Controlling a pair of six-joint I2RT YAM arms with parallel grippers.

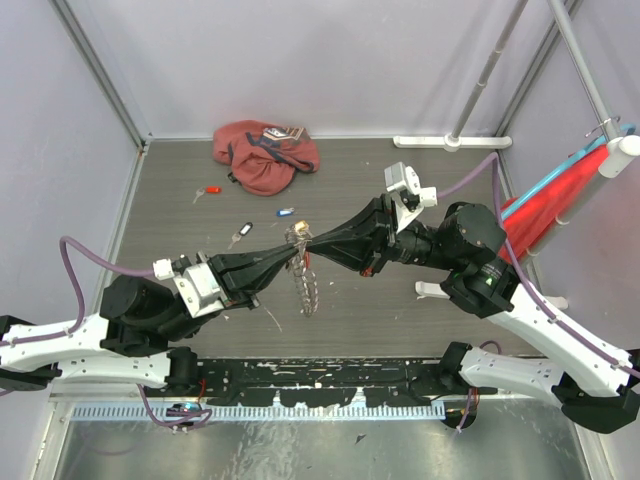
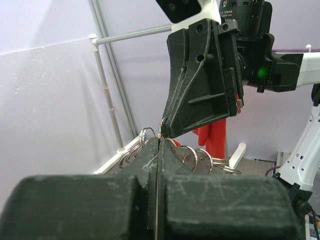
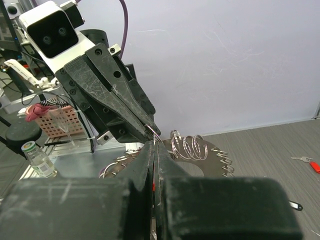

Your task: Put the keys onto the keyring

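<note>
A bunch of silver wire rings, the keyring (image 1: 306, 290), hangs between the two gripper tips above the table. My left gripper (image 1: 297, 250) is shut at the bunch; in the right wrist view a thin wire loop (image 3: 152, 131) runs from its tip to my right gripper. That one is shut on the ring wire, its tip close beside the left tip. Something yellow (image 1: 301, 227) shows at the top of the bunch. Loose on the table lie a red-headed key (image 1: 212, 189), a black-headed key (image 1: 246, 228) and a blue-headed one (image 1: 285, 212).
A crumpled red-and-dark cloth (image 1: 262, 160) lies at the back of the table. White pipe stands and a red cloth (image 1: 560, 195) occupy the right side. Bare grey tabletop (image 1: 380, 310) surrounds the hanging rings.
</note>
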